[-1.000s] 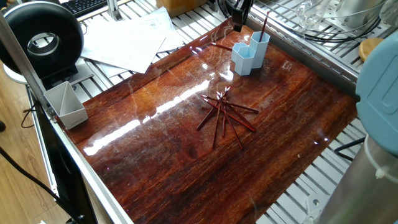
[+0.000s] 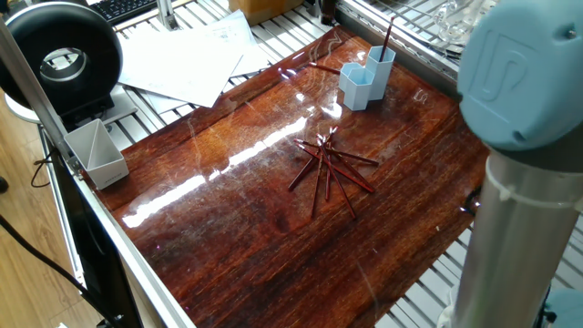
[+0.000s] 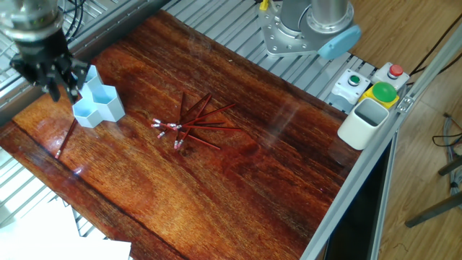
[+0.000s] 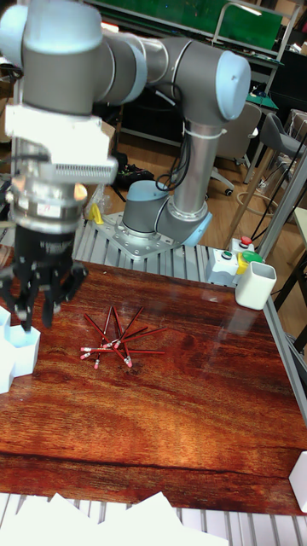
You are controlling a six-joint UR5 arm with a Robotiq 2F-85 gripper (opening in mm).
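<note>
A light blue holder of joined hexagonal cups [image 2: 356, 88] stands near the far edge of the table, with one dark red pencil [image 2: 388, 36] upright in it. Another pencil [image 3: 66, 139] lies flat beside the holder. Several red pencils [image 2: 330, 169] are crossed in a loose pile mid-table, their metal-banded ends bunched together. My gripper [image 3: 63, 95] points down above the holder's side of the table in exterior view 2. In exterior view 3 the gripper [image 4: 37, 320] shows a gap between its fingers, with nothing visible there. Exterior view 1 does not show it.
White paper sheets [image 2: 187, 66] lie off the table's edge. A white square cup [image 3: 362, 124] stands at the opposite end, near the emergency-stop buttons [image 3: 385, 92]. A metal frame rail [image 3: 361, 173] runs along that edge. Much of the wooden tabletop [image 3: 216, 195] is bare.
In exterior view 1 the gripper has gone up and out of the top of the picture, from near the holder. The arm's blue joint has shifted leftward. Pencils and holder are unmoved.
</note>
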